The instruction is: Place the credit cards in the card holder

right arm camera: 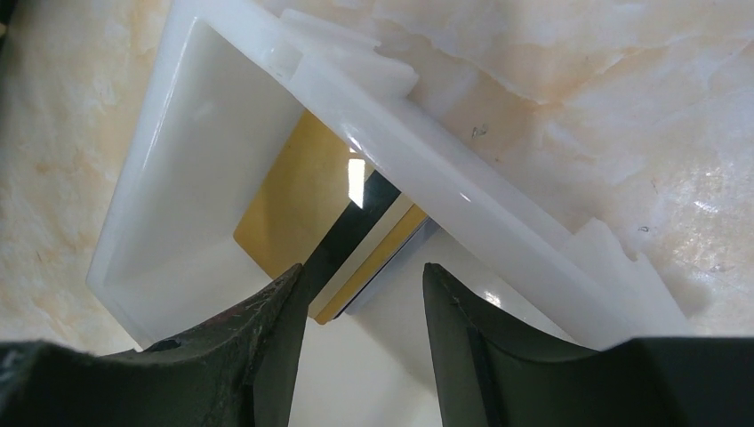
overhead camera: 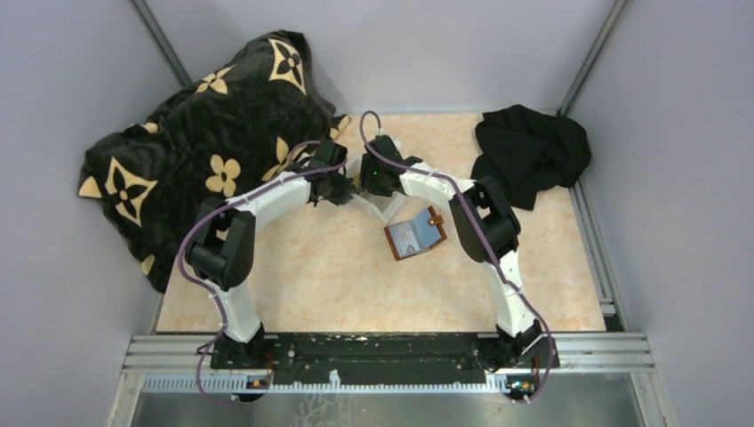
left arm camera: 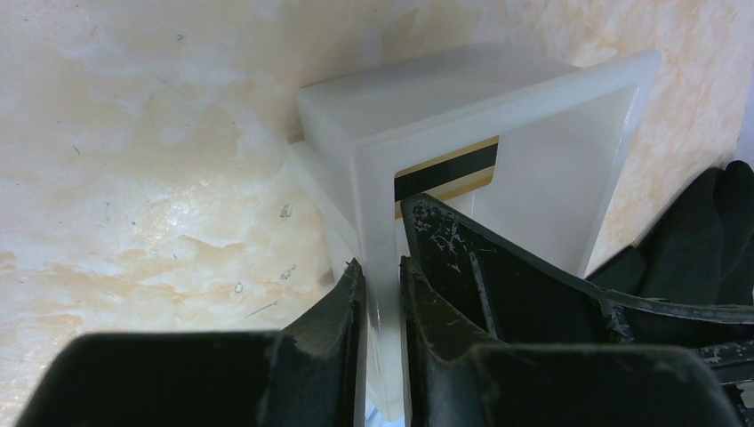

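Note:
A white tray (left arm camera: 498,98) stands at the back middle of the table, its near-left wall clamped by my left gripper, which is shut on it. Inside the tray lies a gold card with a black stripe (right arm camera: 302,196), in the right wrist view; a thin grey edge shows beneath it. My right gripper is open over the tray, its left finger (right arm camera: 284,302) close by the card's end. Whether it touches cannot be told. The open card holder (overhead camera: 416,235), brown-edged with blue-grey inner faces, lies in front of the tray.
A dark patterned cushion (overhead camera: 213,133) fills the back left, close to the left arm. Black cloth (overhead camera: 533,151) lies at the back right. The front of the table (overhead camera: 347,294) is bare.

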